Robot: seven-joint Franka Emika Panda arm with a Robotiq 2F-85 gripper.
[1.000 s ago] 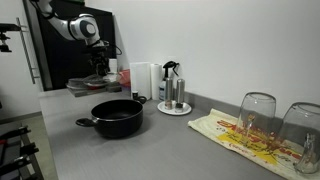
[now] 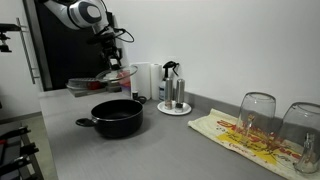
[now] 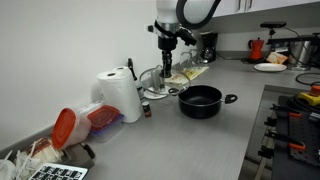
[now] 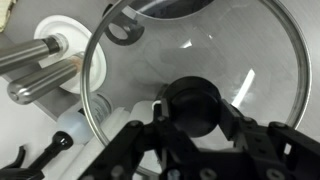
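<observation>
A glass lid with a metal rim (image 4: pixel 98 40) fills much of the wrist view, its round black knob (image 4: pixel 193 106) between the fingers of my gripper, which is shut on it. In exterior view 1 the lid (image 2: pixel 117 76) hangs tilted in the air below my gripper (image 2: pixel 114 67), above and a little left of the black pot (image 2: pixel 117 118). The pot (image 3: pixel 200 101) stands uncovered on the grey table in exterior view 2, with the lid apart from it. Part of the pot (image 4: pixel 178 6) shows through the glass at the top of the wrist view.
A white plate (image 2: pixel 164 109) bears steel shakers (image 2: pixel 179 94) and bottles behind the pot. A paper towel roll (image 3: pixel 120 94) stands nearby. Glass jars (image 2: pixel 256 112) rest on a yellow cloth (image 2: pixel 213 125) to the right. The table's front middle is clear.
My gripper has come to the right and nearer in exterior view 1, carrying the lid toward the space over the pot. The pot has not moved.
</observation>
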